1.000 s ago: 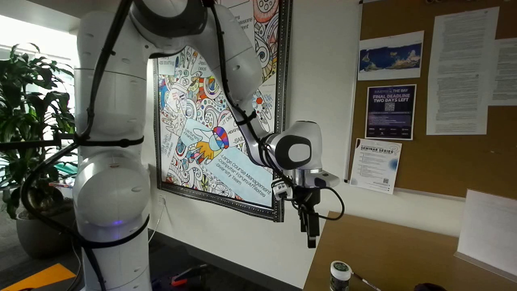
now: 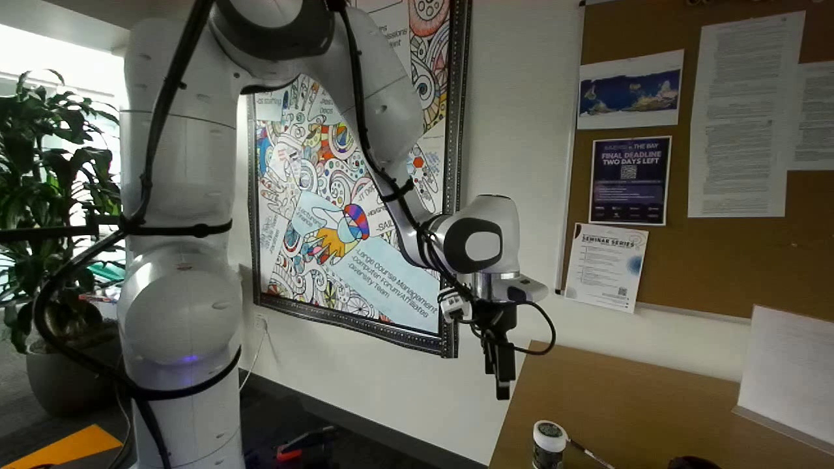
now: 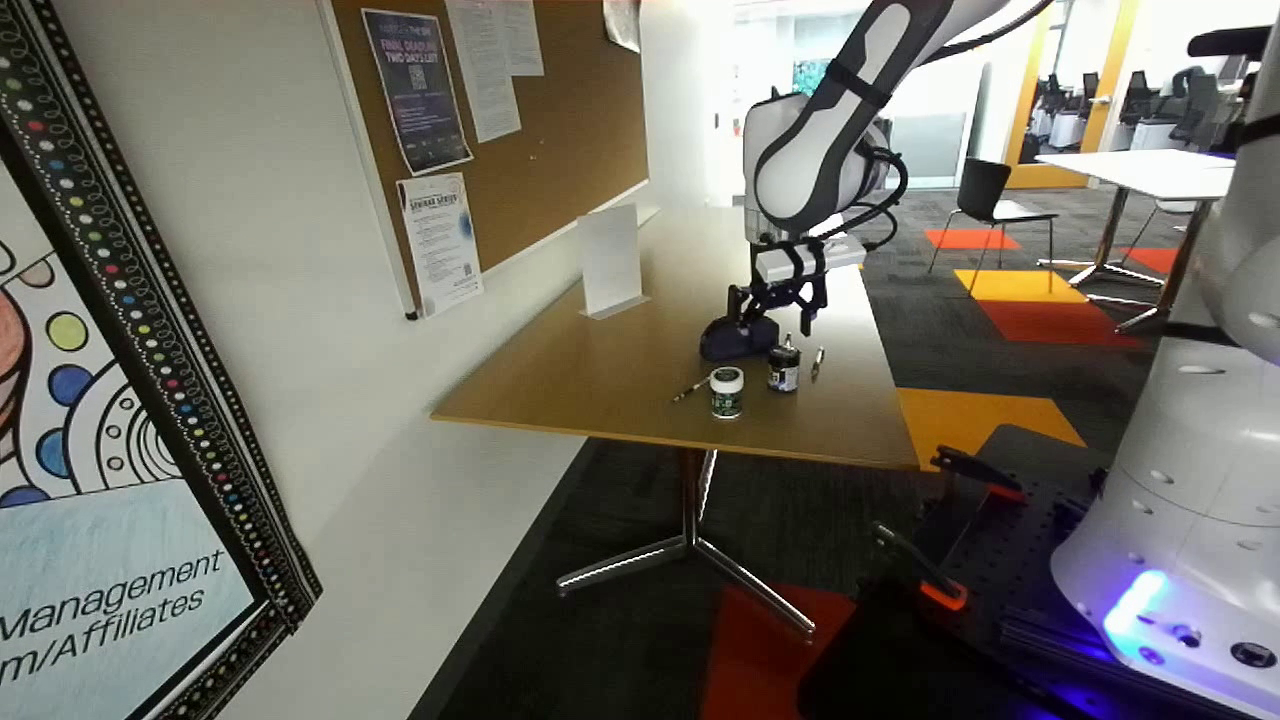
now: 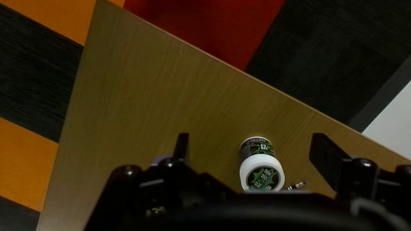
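My gripper is open and empty, its two dark fingers spread wide in the wrist view. It hangs above the table [image 3: 576, 390], pointing down, as exterior view 2 also shows. Below and between the fingers in the wrist view stands a white-capped jar [image 4: 262, 173] with a green label, well apart from them. A second, dark-bodied jar [image 3: 783, 368] is near it on the table. One pen [image 3: 691, 390] lies beside the white-capped jar, another pen [image 3: 818, 364] beside the dark jar. Behind the jars sits a dark rounded object [image 3: 734, 340], partly hidden by the gripper.
A white panel [image 3: 613, 258] stands upright on the table by the wall. The near part of the tabletop is bare up to its edge. The robot's base [image 3: 1152, 576] stands off the table, on the right of exterior view 2.
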